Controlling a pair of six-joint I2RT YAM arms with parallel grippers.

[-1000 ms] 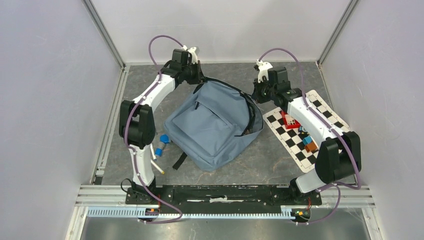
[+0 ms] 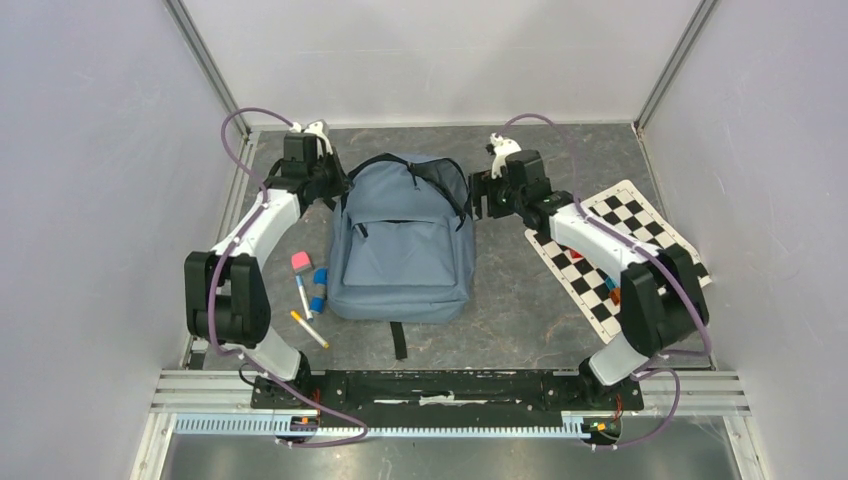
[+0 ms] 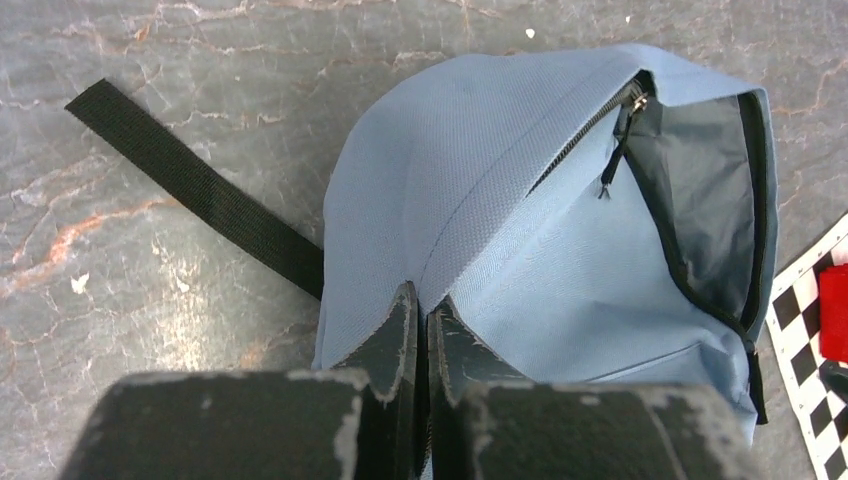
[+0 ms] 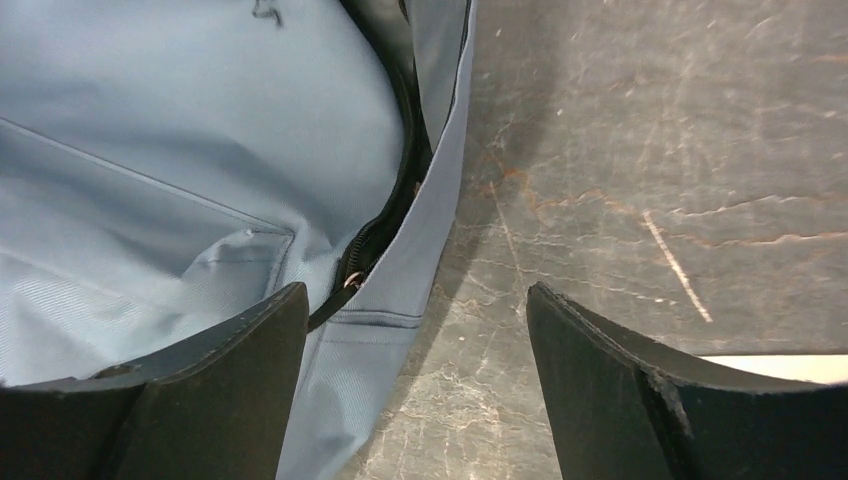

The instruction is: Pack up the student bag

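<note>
The blue-grey backpack (image 2: pixel 395 255) lies in the middle, its top zip partly unzipped, with the dark lining showing in the left wrist view. My left gripper is shut on the bag's fabric at its upper-left edge. My right gripper stands open at the bag's right side, beside the raised flap (image 4: pixel 435 210) and zip, with nothing clearly held between its fingers. A black strap (image 2: pixel 398 340) sticks out below the bag.
Markers (image 2: pixel 308 330), a pink block (image 2: pixel 301 261) and a blue-grey item (image 2: pixel 319 290) lie left of the bag. A checkered board (image 2: pixel 565 285) with coloured pieces lies right. Bare floor separates bag and board.
My left gripper has moved left and toward the front, and the backpack with it, turning upright in the top view. My right gripper has moved left and now stands open.
</note>
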